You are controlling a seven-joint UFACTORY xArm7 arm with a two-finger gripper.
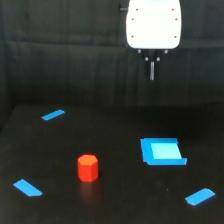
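Note:
A red hexagonal block (88,168) stands upright on the dark table, left of centre and towards the front. High above the table at the back hangs my gripper (152,72) below its white housing (154,24), well apart from the block and to its right. The fingers show only as one narrow grey bar pointing down, so whether they are open or shut is unclear. Nothing is visible hanging from them. On the right, blue tape (149,160) frames a pale blue square (166,151) lying on the table, with nothing on it.
Single strips of blue tape lie at the back left (53,115), front left (28,188) and front right (200,197). A dark curtain (60,60) closes off the back. Between the block and the square the table is clear.

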